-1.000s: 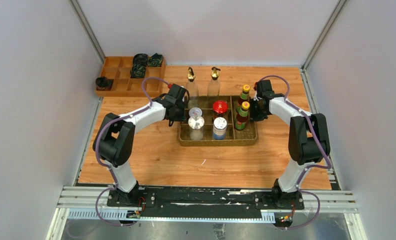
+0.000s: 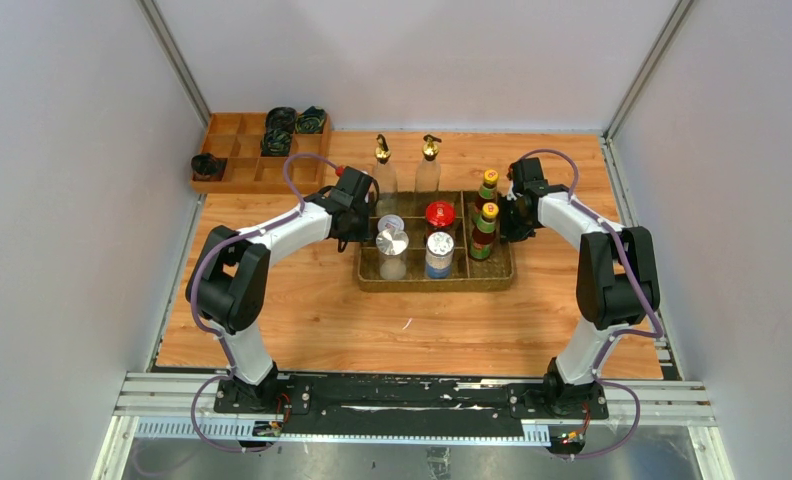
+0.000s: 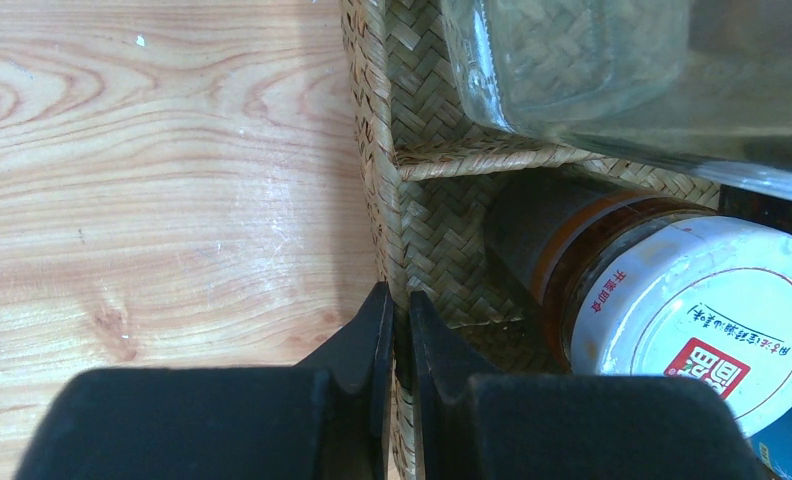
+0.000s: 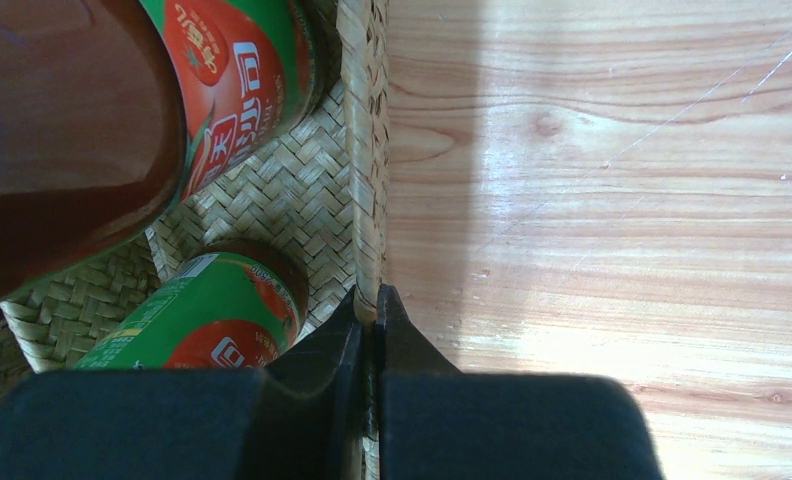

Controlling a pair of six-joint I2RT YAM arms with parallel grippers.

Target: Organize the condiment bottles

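Note:
A woven basket (image 2: 435, 285) with compartments stands mid-table, filled with condiment containers. At its left wall my left gripper is shut on the woven rim. The right wall's rim is pinched by my right gripper, also shut. Two pump bottles (image 2: 386, 180) rise from the back compartments. A red-lidded jar (image 2: 439, 215) and a white-lidded jar (image 2: 439, 254) occupy the middle. On the left are a clear jar with a silvery lid (image 2: 392, 242) and another lidded jar (image 2: 390, 224). Two yellow-capped sauce bottles (image 2: 483, 238) stand on the right.
A wooden divided tray (image 2: 247, 185) with several dark items lies at the back left. Bare table (image 2: 402, 335) stretches in front of the basket and to both sides. Walls close in the left, right and back.

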